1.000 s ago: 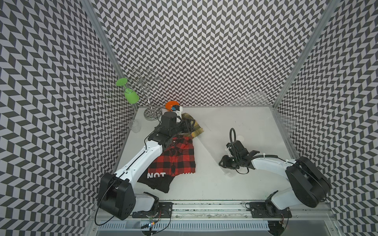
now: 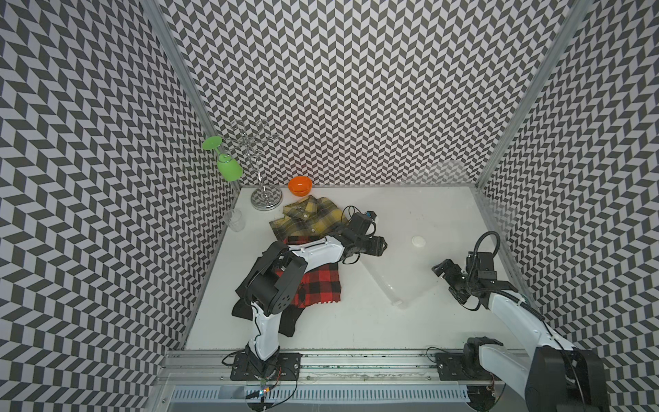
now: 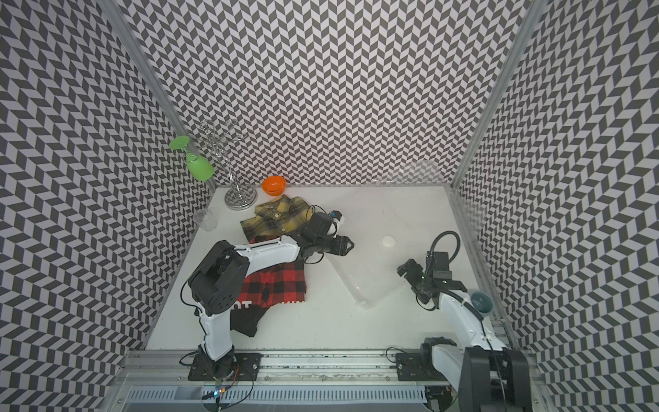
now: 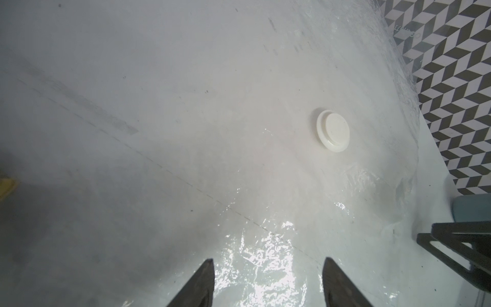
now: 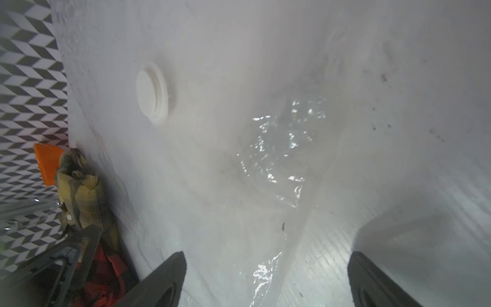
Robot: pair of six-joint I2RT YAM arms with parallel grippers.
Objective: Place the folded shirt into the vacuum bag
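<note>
A clear plastic vacuum bag lies flat over the middle and right of the white table, with a round white valve on it. The folded red plaid shirt lies left of the bag, with a yellow plaid shirt behind it and dark cloth beneath. My left gripper is over the bag's left part; whether its fingers, apart in its wrist view, have anything between them is unclear. My right gripper stands open above the bag's right side, nothing visible between its fingers.
At the back left are a metal stand with a green glass, an orange bowl and a clear cup. A teal cup sits at the right edge. The front of the table is mostly clear.
My left gripper has moved right and toward the front, away from the shirts to over the bag. My right gripper has lifted and moved right, away from the bag's front corner.
</note>
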